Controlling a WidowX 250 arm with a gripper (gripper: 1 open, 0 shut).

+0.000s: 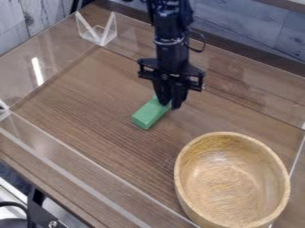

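Note:
A green oblong object point(152, 113) lies on the wooden table point(84, 125) near its middle. My black gripper point(167, 96) hangs from above over the upper end of the green object, partly covering it. Whether its fingers are open or shut on the object cannot be made out.
A large tan bowl point(233, 178) fills the lower right. A clear plastic piece point(98, 29) stands at the upper left, and another white piece shows at the left edge. The left and middle of the table are clear except for the green object and the plastic pieces.

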